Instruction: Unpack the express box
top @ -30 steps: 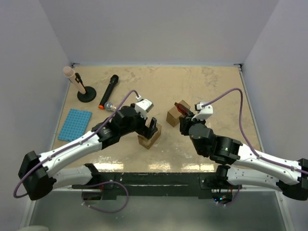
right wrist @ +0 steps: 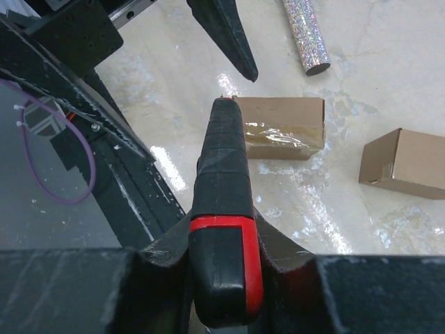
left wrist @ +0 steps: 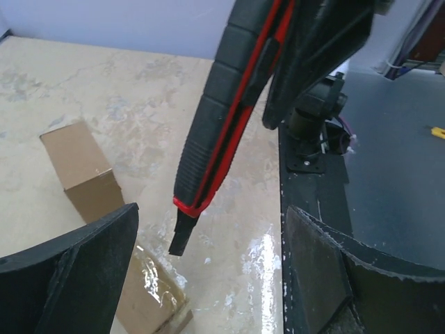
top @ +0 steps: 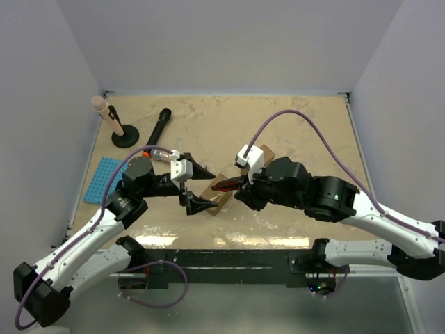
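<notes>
A black-and-red box cutter [left wrist: 222, 139] [right wrist: 221, 174] is held in my right gripper [top: 243, 182], which is shut on it, its tip pointing left. My left gripper [top: 207, 188] stands open just left of the cutter, which shows between and beyond its fingers in the left wrist view. Below lies a taped cardboard box [top: 217, 203] [left wrist: 142, 292] [right wrist: 278, 132]. A second cardboard box [top: 265, 153] [left wrist: 80, 163] [right wrist: 407, 163] lies behind it, to the right in the top view.
At the left are a blue mat [top: 101, 181], a stand with a pale cylinder [top: 125, 137], a dark microphone-like object [top: 158, 129] and a glittery silver cylinder. The table's back right is clear; its front edge lies near the taped box.
My right gripper has swung left and forward with the cutter, now pointing left. My left gripper has risen off the taped box and turned, opening to face the cutter.
</notes>
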